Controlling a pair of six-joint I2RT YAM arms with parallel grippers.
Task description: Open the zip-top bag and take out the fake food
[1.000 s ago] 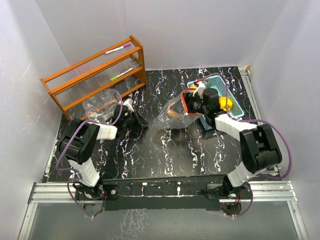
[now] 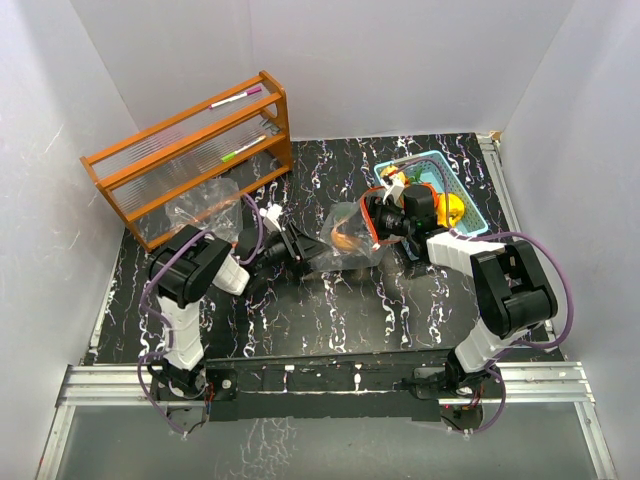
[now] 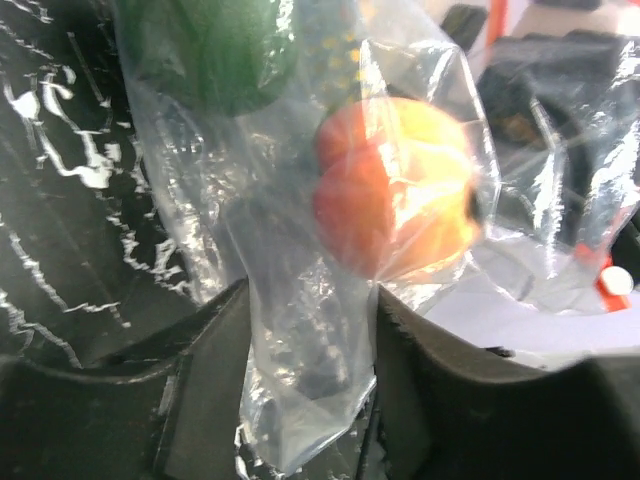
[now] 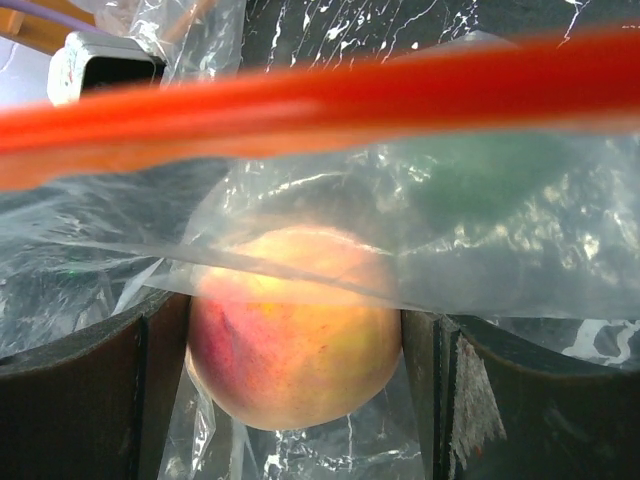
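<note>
The zip top bag lies between my grippers, its orange-red zip strip crossing the right wrist view above a fake peach. My right gripper is inside or at the bag's mouth, its fingers either side of the peach; whether they press on it is unclear. In the left wrist view, a round orange food and a green one show through plastic. My left gripper is at the bag's other end, part open, with clear plastic between or under its fingers.
A blue basket with yellow fake food stands at the back right, partly behind my right arm. A wooden rack with markers stands at the back left, crumpled plastic by it. The front table is clear.
My left gripper has moved right and slightly forward, down to the bag's left end. My right gripper has shifted slightly within the bag's mouth.
</note>
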